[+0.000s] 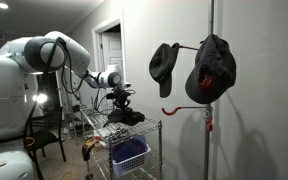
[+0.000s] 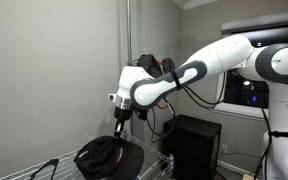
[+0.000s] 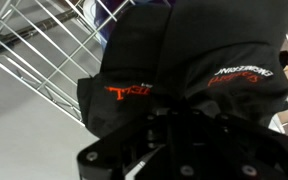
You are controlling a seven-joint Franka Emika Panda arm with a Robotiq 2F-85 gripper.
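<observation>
Black caps with red lettering lie on the wire rack. In the wrist view the dark cap (image 3: 224,75) fills much of the picture beneath my gripper, and a fold runs up its middle toward the fingers. From the second exterior view, the gripper (image 2: 119,128) points down at the top of the black cap (image 2: 106,157). My gripper (image 1: 120,100) looks shut in exterior view 1, just over the dark headwear (image 1: 126,117). Whether a pinch of cloth lies between the fingertips is hidden.
Two more black caps, one nearer (image 1: 213,72) and one farther (image 1: 162,63), hang on a stand by the wall. A red hook (image 1: 166,115) below them is bare. A purple basket (image 1: 131,150) sits under the rack top. A black cabinet (image 2: 192,145) stands behind.
</observation>
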